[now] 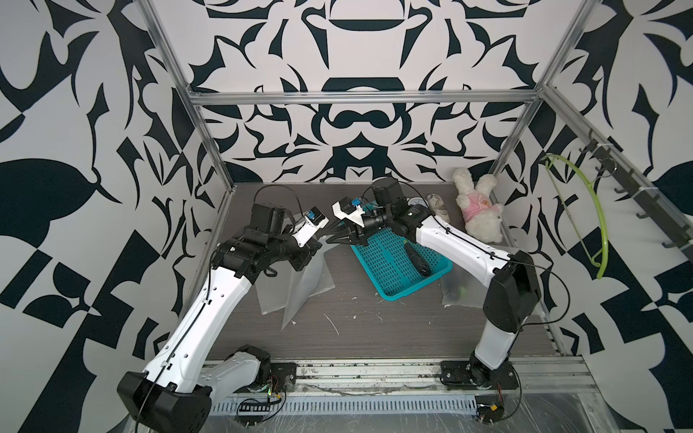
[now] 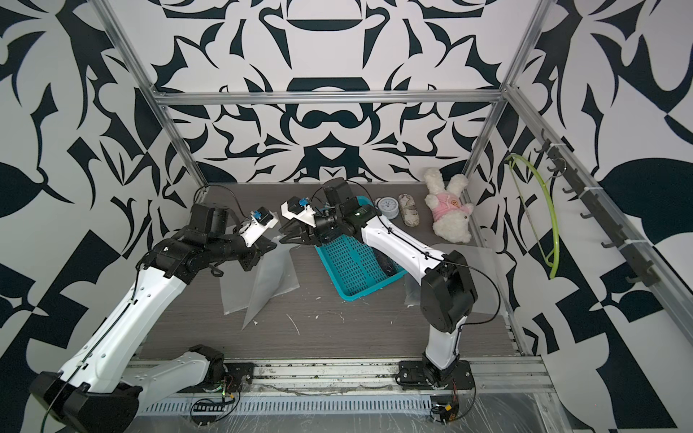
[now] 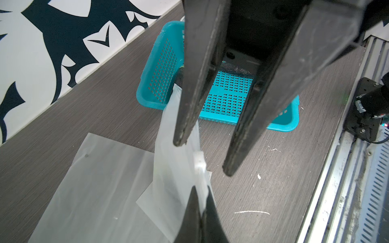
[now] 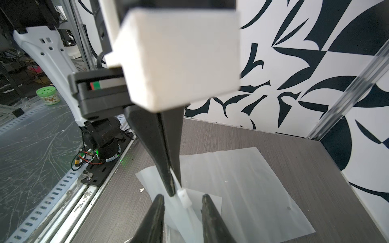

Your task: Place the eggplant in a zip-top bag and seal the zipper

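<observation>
A translucent zip bag (image 3: 174, 162) hangs from my left gripper (image 1: 317, 241), whose fingers are shut on its white zipper edge. My right gripper faces it with fingers apart, just beside the zipper tab, holding nothing visible. More translucent bags (image 3: 93, 182) lie flat on the table below. A dark long object, likely the eggplant (image 1: 418, 259), lies in the turquoise basket (image 1: 379, 278); it is partly hidden by my right arm.
A plush rabbit (image 1: 478, 209), a shoe (image 2: 408, 209) and a round tin (image 2: 387, 208) stand at the back right. Another clear sheet (image 2: 476, 274) lies at right. The front middle of the table is littered with a few small white scraps.
</observation>
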